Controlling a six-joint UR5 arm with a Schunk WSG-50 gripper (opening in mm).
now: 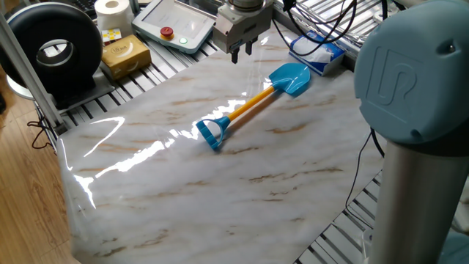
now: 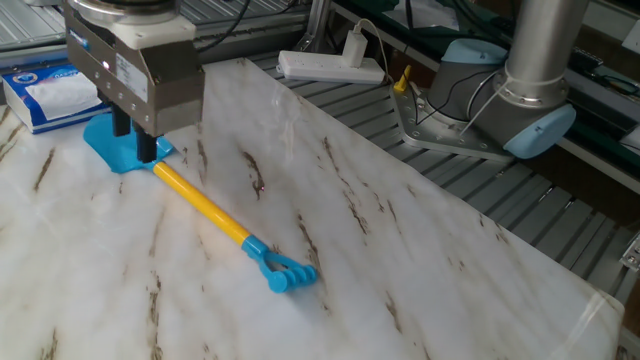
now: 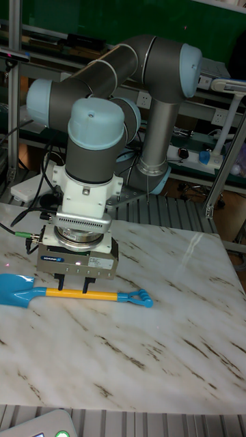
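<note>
A toy shovel with a blue blade, a yellow shaft point(image 1: 250, 104) and a blue handle lies flat on the marble-patterned table. Its blade point(image 1: 291, 79) points toward the box at the back, and its looped grip point(image 2: 285, 274) toward the middle of the table. My gripper point(image 1: 242, 56) hangs above the table, fingers pointing down and spread, with nothing between them. In exterior view 3 the fingertips point(image 3: 60, 282) overlap the shaft in the picture, but exterior view 1 shows the gripper apart from the shovel.
A blue-and-white tissue box point(image 1: 317, 55) stands close to the blade. Along the back left are a teach pendant point(image 1: 174, 26), a brown box point(image 1: 126, 56) and a black ring-shaped object point(image 1: 82, 66). Cables hang beside the gripper. Most of the table point(image 1: 220, 198) is clear.
</note>
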